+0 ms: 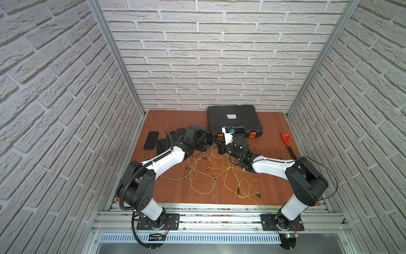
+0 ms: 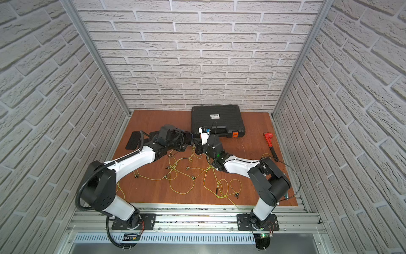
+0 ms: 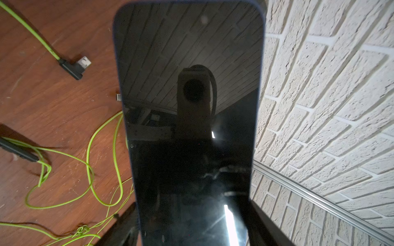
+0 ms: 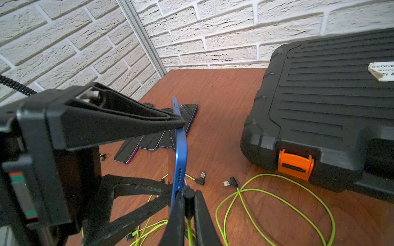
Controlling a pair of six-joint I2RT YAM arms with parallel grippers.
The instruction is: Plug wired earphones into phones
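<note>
My left gripper (image 1: pixel 203 141) is shut on a blue-edged phone (image 3: pixel 188 123), held on edge with its bottom edge (image 4: pixel 179 160) and speaker holes facing the right wrist camera. My right gripper (image 1: pixel 220 144) is shut on a black charging-cable plug (image 4: pixel 188 201) with a yellow-green cable below it. The plug is at the lower part of that phone edge in the right wrist view; whether it touches or is in the port I cannot tell. Yellow-green cables (image 1: pixel 203 192) with connectors lie tangled on the table.
More phones (image 4: pixel 129 149) lie at the back left. A black case (image 1: pixel 234 120) stands at the back, close beyond the grippers. A red wrench (image 1: pixel 285 137) lies at the right. The back-left table has some bare wood.
</note>
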